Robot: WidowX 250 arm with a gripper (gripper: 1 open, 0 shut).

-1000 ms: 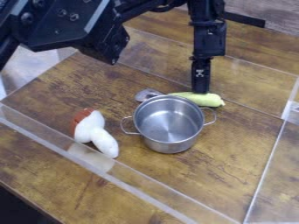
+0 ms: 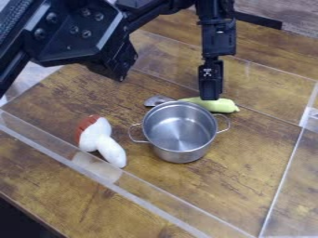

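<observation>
The black gripper (image 2: 211, 91) hangs open, pointing down, just above a pale yellow-green elongated object (image 2: 217, 105) lying behind a steel pot (image 2: 179, 132) with two wire handles. A small metal utensil (image 2: 155, 101) lies at the pot's upper left, partly hidden behind it. To the left of the pot lies a white object with a red-orange part (image 2: 104, 143).
The wooden table (image 2: 87, 195) is mostly clear at the front and right. Transparent strips or edges cross it at the lower left and right. The arm covers much of the upper left.
The arm and gripper have shifted slightly, rising a little from the yellow-green object. The objects on the table look unmoved.
</observation>
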